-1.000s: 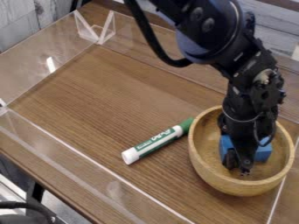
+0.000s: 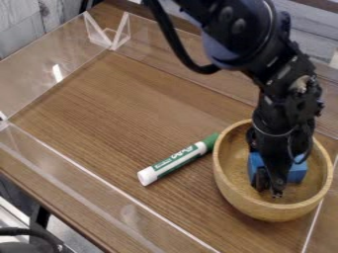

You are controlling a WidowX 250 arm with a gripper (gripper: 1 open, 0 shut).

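The black gripper point(image 2: 275, 168) reaches down into a round wooden bowl point(image 2: 271, 206) at the right of the table. A blue object point(image 2: 295, 166) sits in the bowl at the gripper's fingers; the gripper looks shut on it, though the fingertips are partly hidden against it. A green and white marker pen point(image 2: 172, 161) lies on the table just left of the bowl.
The wooden table point(image 2: 119, 119) is clear across its left and middle, bordered by transparent side walls. Clear plastic brackets stand at the back left edge. Black cables show at the bottom left corner.
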